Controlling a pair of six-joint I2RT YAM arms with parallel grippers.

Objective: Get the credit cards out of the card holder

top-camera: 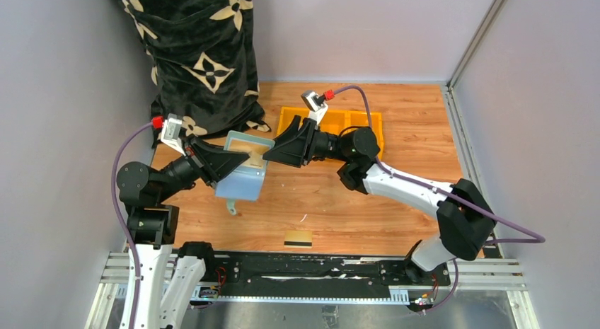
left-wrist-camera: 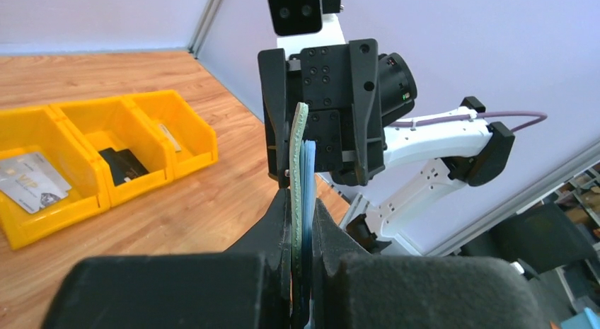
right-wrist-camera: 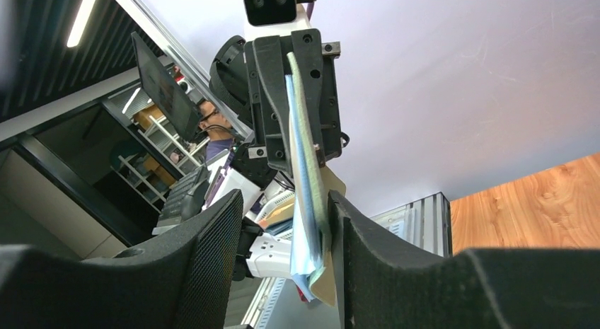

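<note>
A light blue card holder (top-camera: pixel 240 183) hangs above the table, its tan inner panel (top-camera: pixel 244 147) facing up toward the top view. From its left side my left gripper (top-camera: pixel 247 159) is shut on it; edge-on, the holder (left-wrist-camera: pixel 306 173) rises from between those fingers. My right gripper (top-camera: pixel 267 158) stands at the holder's right edge. In the right wrist view its fingers (right-wrist-camera: pixel 216 251) are apart, with the holder's layers (right-wrist-camera: pixel 311 201) between them, close to the right-hand finger; whether they touch cannot be told. One tan card (top-camera: pixel 298 238) with a dark stripe lies on the table.
A yellow three-compartment bin (top-camera: pixel 378 134) stands at the back, partly behind my right arm. White cards (left-wrist-camera: pixel 32 180) and black cards (left-wrist-camera: pixel 122 165) lie in separate compartments. Dark patterned cloth (top-camera: pixel 202 60) covers the back left. Table space at front right is clear.
</note>
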